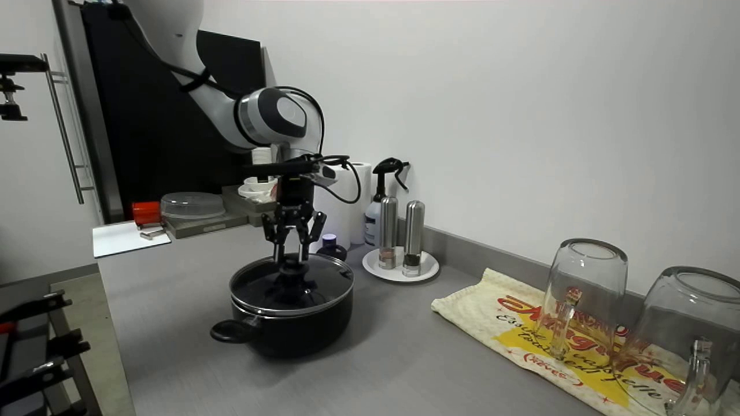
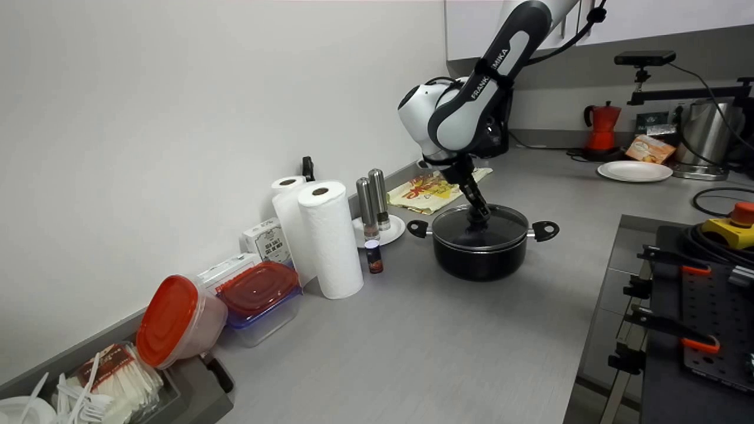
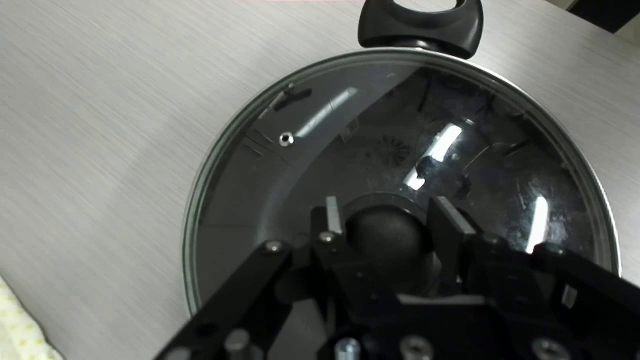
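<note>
A black two-handled pot (image 1: 298, 336) stands on the grey counter, covered by a glass lid (image 1: 326, 281) with a metal rim. The lid appears seated on the pot. My gripper (image 1: 291, 257) points straight down over the lid's centre, shut on the round black knob (image 3: 387, 246). In the wrist view, one finger (image 3: 334, 216) lies to the left of the knob and the other to its right. The second exterior view shows the gripper (image 2: 479, 213) at the knob and both pot handles (image 2: 545, 230) free.
Behind the pot, a white plate (image 1: 430, 270) carries two metal grinders (image 1: 414, 232), beside a small purple-capped jar (image 2: 374, 258). Paper towel rolls (image 2: 330, 244) stand near the wall. A printed cloth (image 1: 499, 312) bears upturned glass mugs (image 1: 586, 277). The counter in front is clear.
</note>
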